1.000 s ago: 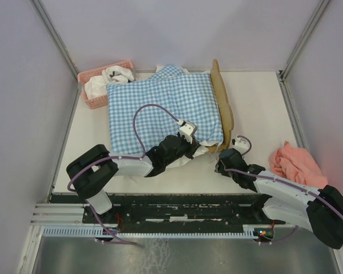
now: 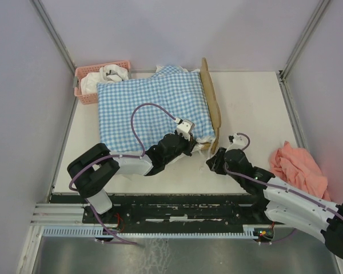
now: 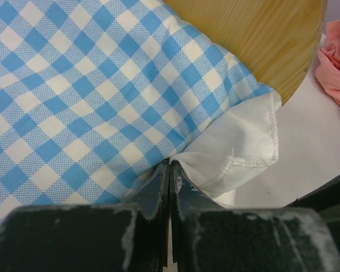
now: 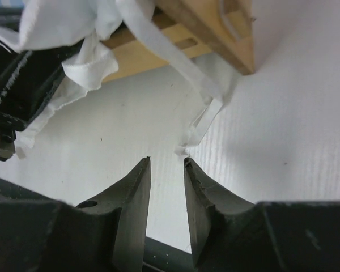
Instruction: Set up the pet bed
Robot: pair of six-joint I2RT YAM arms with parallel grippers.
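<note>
The blue-and-white checked pet bed cloth (image 2: pixel 151 108) is spread over a wooden frame whose right side board (image 2: pixel 211 100) stands upright. In the left wrist view my left gripper is shut on the white edge fabric (image 3: pixel 232 141) at the cloth's near right corner. My right gripper stands part open just off the frame's near right corner, with nothing held between its fingers. A white strap (image 4: pixel 173 54) hangs from that corner to the table, its loose end lying just beyond the fingertips.
A pink basket (image 2: pixel 77 80) with white cloth (image 2: pixel 103 77) stands at the back left. A crumpled pink cloth (image 2: pixel 300 168) lies at the right. Table surface right of the bed is clear except for the crumpled pink cloth. The left gripper's dark body sits close by in the right wrist view.
My right gripper has moved slightly left.
</note>
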